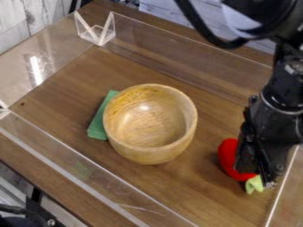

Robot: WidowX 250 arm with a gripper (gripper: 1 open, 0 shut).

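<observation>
My black gripper (254,151) is low at the right of the view, right over a red object (232,164) with a pale green tip (253,184). The gripper's body hides part of the red object, and I cannot see whether its fingers are open or shut. A wooden bowl (151,120) stands left of it on the wooden floor of the workspace.
A green block (99,126) lies against the bowl's left side. Clear walls (95,173) edge the workspace, with a small clear piece (95,28) at the back left. The back and left of the floor are clear.
</observation>
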